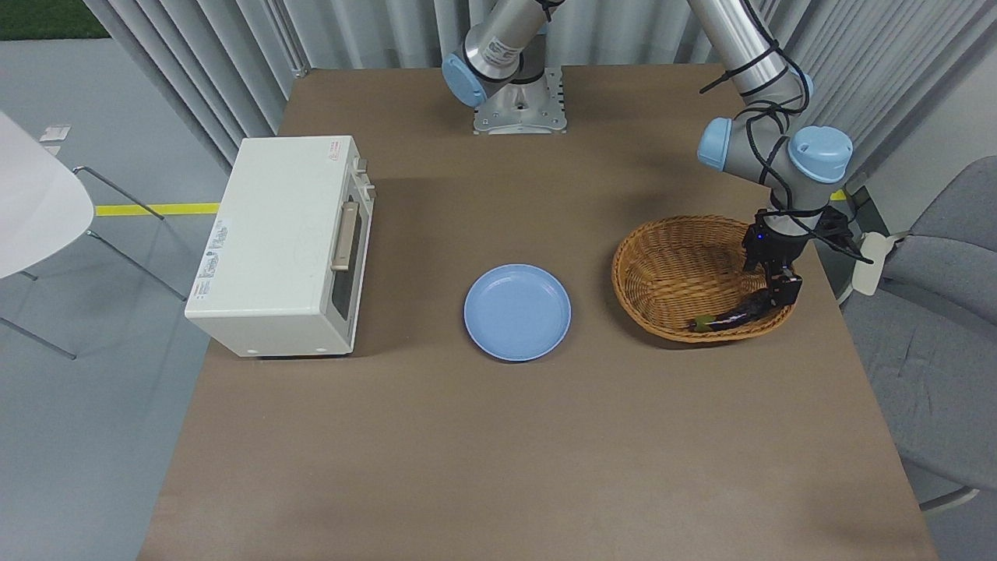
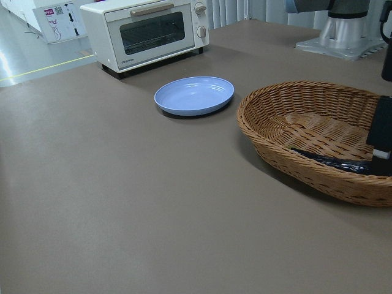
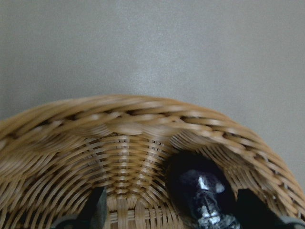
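An eggplant (image 1: 729,316), dark purple with a green stem end, lies in the wicker basket (image 1: 668,262) toward its near edge; in the left view (image 2: 324,160) it is partly hidden by the rim. My gripper (image 1: 778,285) is down in the basket at the eggplant's thick end. In the wrist view the eggplant (image 3: 195,183) sits beside the right finger, and the left finger (image 3: 97,210) shows at the lower edge. Whether the fingers are closed on it is hard to tell.
A blue plate (image 1: 516,312) sits left of the basket. A white toaster oven (image 1: 266,243) stands further left, my own arm's base (image 1: 519,111) at the back. The front half of the table is clear.
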